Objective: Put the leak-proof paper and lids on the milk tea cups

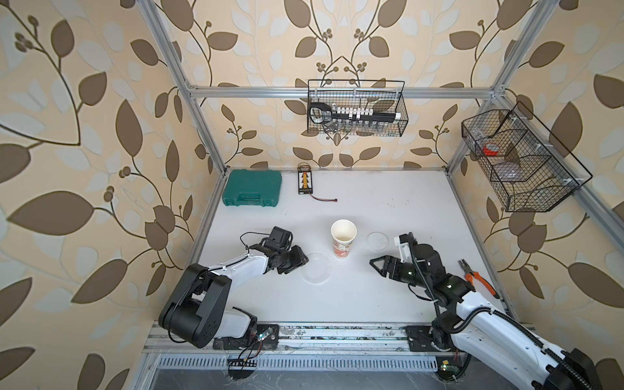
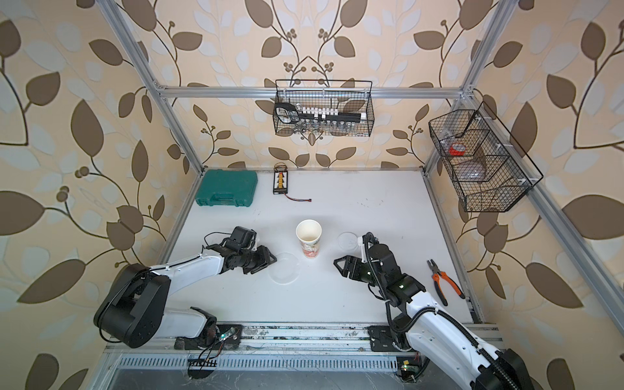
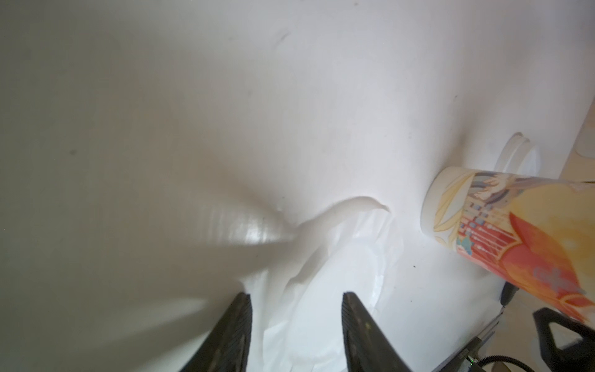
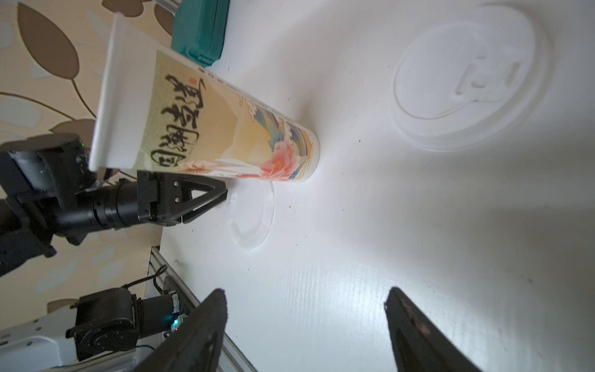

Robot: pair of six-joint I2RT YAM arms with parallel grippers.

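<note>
The milk tea cup (image 1: 342, 240) stands upright and uncapped in the middle of the table. Flat on the table to its left lies the round, translucent leak proof paper (image 1: 316, 269). My left gripper is at the paper's left edge, partly open, and the paper (image 3: 334, 297) shows beyond and between its fingertips without being gripped. Right of the cup rests a white plastic lid (image 4: 466, 74). My right gripper hovers over bare table, nearer the front than the lid, its fingers apart with nothing between them.
Orange-handled pliers (image 1: 479, 279) lie by the right edge. A green case (image 1: 252, 188) and a small black device (image 1: 305, 180) sit at the back. Wire baskets (image 1: 356, 120) hang above the table. Free surface spans the back right and front middle.
</note>
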